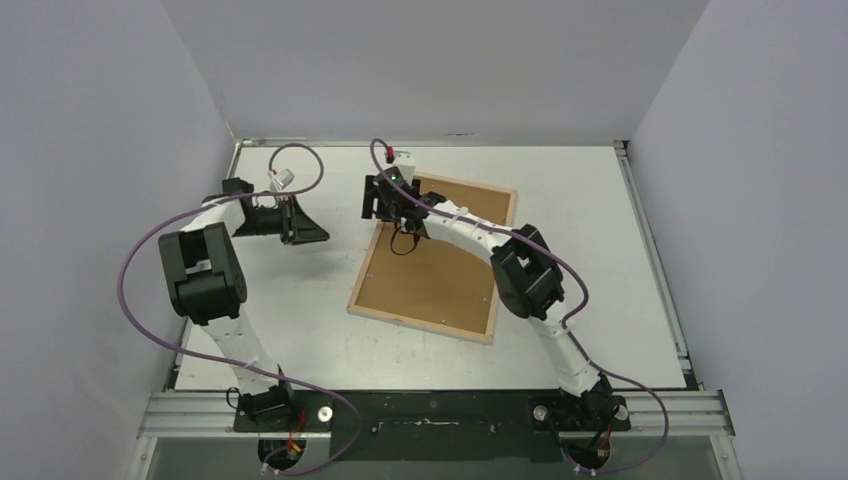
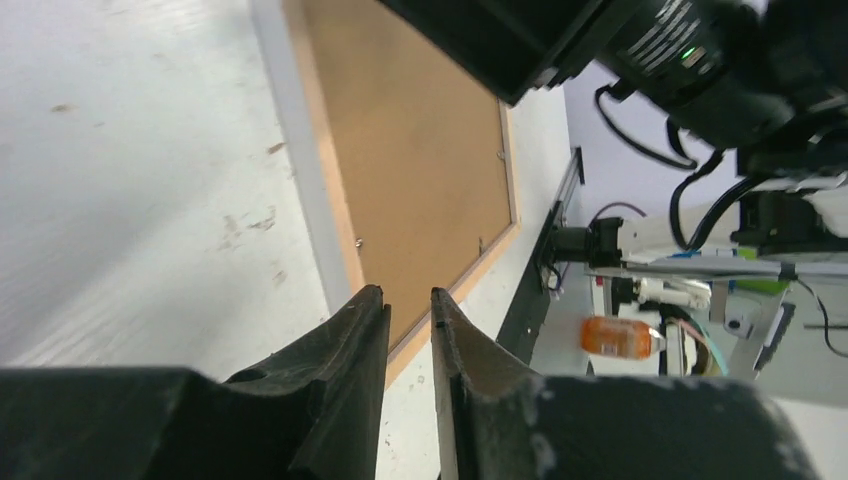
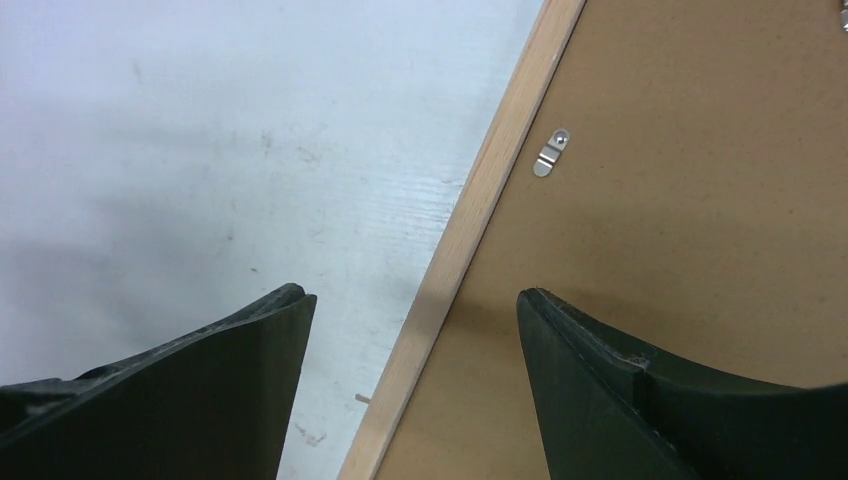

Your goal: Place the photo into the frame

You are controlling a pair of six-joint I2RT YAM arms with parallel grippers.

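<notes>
The wooden frame (image 1: 420, 326) lies askew in the middle of the table, with a brown back board (image 1: 425, 285) filling it. A small metal clip (image 3: 551, 153) sits on the board beside the wooden edge (image 3: 462, 235). Above the frame's upper left edge, my right gripper is open, its fingers apart on either side of that edge with nothing between them. My left gripper is over bare table left of the frame, partly open and empty. No photo can be made out.
More clips sit around the board, one of them at its near edge (image 1: 443, 322). White table (image 1: 590, 250) is clear to the right of the frame. The right arm crosses over the frame and hides part of it.
</notes>
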